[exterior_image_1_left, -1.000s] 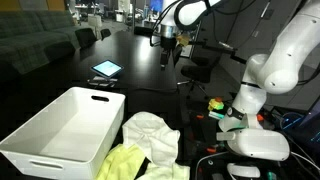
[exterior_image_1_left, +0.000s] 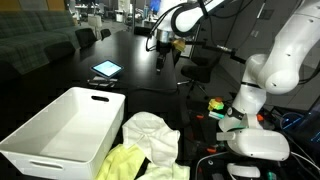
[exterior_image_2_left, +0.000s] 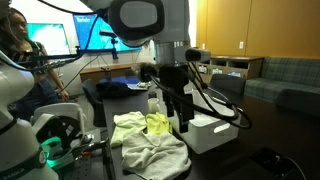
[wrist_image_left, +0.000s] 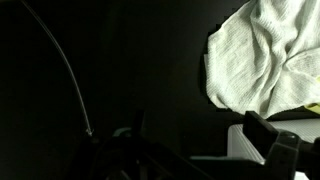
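My gripper is open and holds nothing. It hangs above the dark table, clear of the cloths in exterior view 1. A crumpled white cloth (exterior_image_1_left: 151, 136) lies flat beside the white box, and its folds fill the upper right of the wrist view. Next to it are yellow cloths (exterior_image_1_left: 122, 162), partly cut off by the lower edge of exterior view 1. The white box (exterior_image_1_left: 88, 150) stands upright on the left, and its visible inside looks empty. Part of the arm covers the box in exterior view 2.
A tablet with a pale blue screen (exterior_image_1_left: 107, 69) lies farther back on the table, near a small dark object (exterior_image_1_left: 101, 82). A thin cable (wrist_image_left: 66, 62) crosses the dark surface. The table's centre has bare room. A grey sofa (exterior_image_2_left: 285, 84) stands behind.
The arm and gripper have shifted slightly to the left in exterior view 1. The cloths, the box and the tablet look unmoved.
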